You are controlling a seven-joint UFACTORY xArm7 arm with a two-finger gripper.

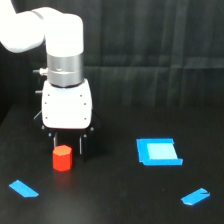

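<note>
A white arm ends in a gripper (69, 142) with dark, thin fingers, low over the left part of the black table. Just below the fingers stands a small red-orange block (62, 158). The fingers appear spread apart, their tips at about the block's top; I cannot tell whether they touch it.
A blue square with a pale centre (160, 151) lies on the table (120, 190) at the right. Blue strips (24, 188) lie at the front left and (195, 197) front right. The middle is clear, with a dark curtain behind.
</note>
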